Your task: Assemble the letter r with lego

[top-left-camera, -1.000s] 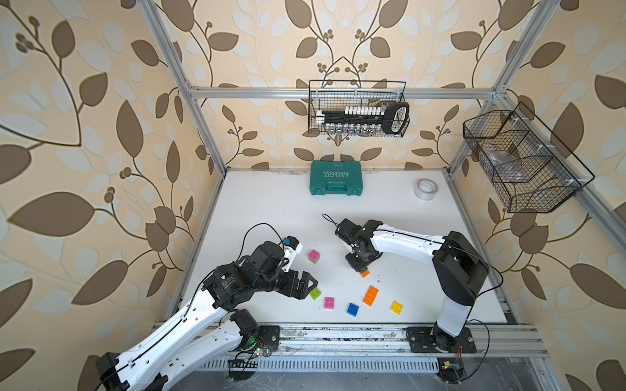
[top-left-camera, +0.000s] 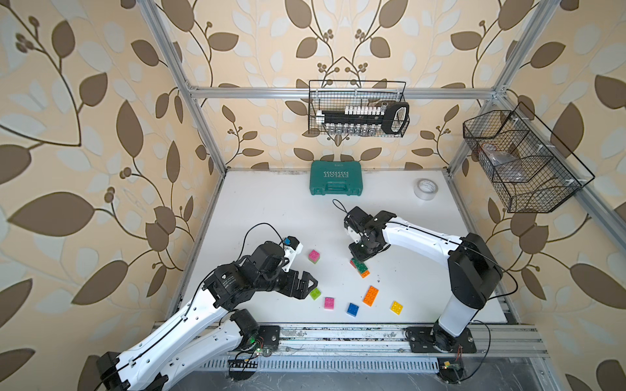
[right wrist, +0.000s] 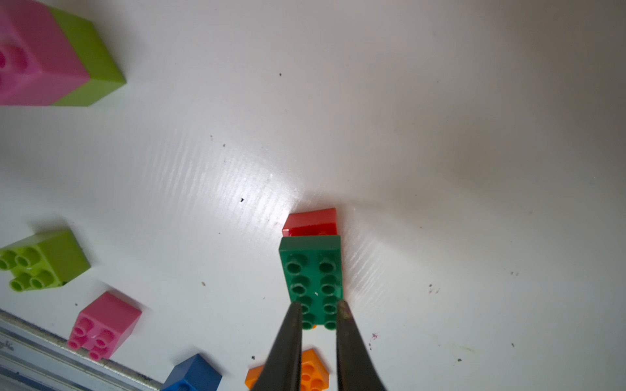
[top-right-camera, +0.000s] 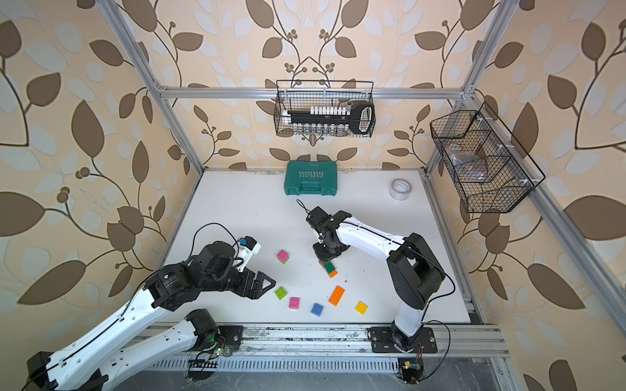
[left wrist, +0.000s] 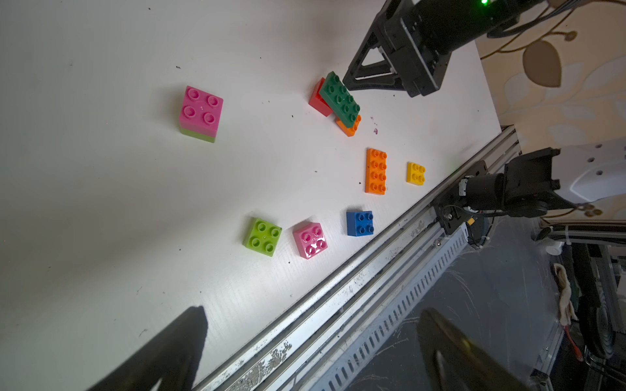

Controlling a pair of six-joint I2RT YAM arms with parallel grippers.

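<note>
A green 2x4 brick [right wrist: 310, 273] rests tilted on a red brick [right wrist: 309, 219] and an orange brick [left wrist: 349, 129]. My right gripper is just behind and above this stack, fingertips part open, with nothing visible held. My left gripper hangs open over the near left. Loose on the table lie a lime brick [left wrist: 262, 237], a pink brick [left wrist: 310, 241], a blue brick [left wrist: 360, 223], an orange 2x4 brick [left wrist: 375, 170] and a yellow brick [left wrist: 416, 173]. A pink-on-lime stack [left wrist: 201, 112] sits left of the green stack.
A green case [top-left-camera: 335, 177] and a tape roll [top-left-camera: 425, 189] stand at the back. Wire baskets [top-left-camera: 357, 110] hang on the frame. The table's back left is clear; the metal rail [top-left-camera: 339, 329] runs along the front edge.
My right gripper has moved up and back from the green brick, uncovering it in the top left view. The left arm is still.
</note>
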